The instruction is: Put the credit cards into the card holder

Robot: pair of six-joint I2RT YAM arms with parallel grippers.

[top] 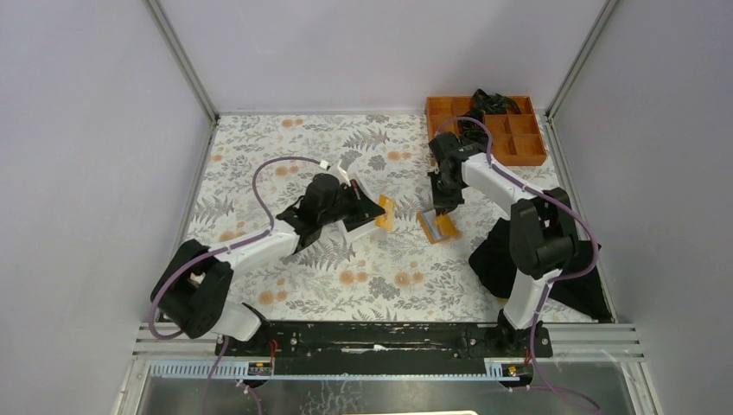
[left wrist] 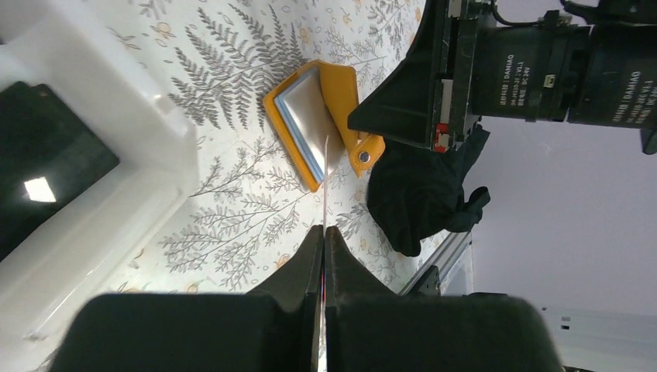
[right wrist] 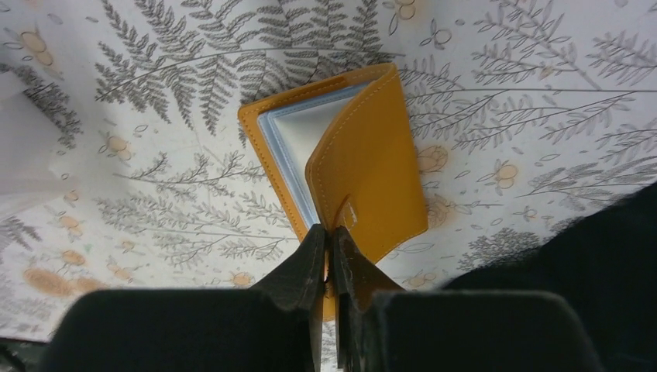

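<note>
The yellow card holder point(top: 432, 229) lies open on the table, pale cards point(right wrist: 302, 124) inside it. My right gripper is shut on the holder's yellow flap, which curls over the cards. My left gripper is shut on a thin card point(left wrist: 325, 186), seen edge-on in the left wrist view and yellow point(top: 385, 214) in the top view. It is above the right side of a white tray point(left wrist: 159, 201), left of the holder, with dark items in it.
An orange compartment box point(top: 523, 151) with black items stands at the back right. A black cloth point(top: 570, 285) lies at the front right. The left part of the table is clear.
</note>
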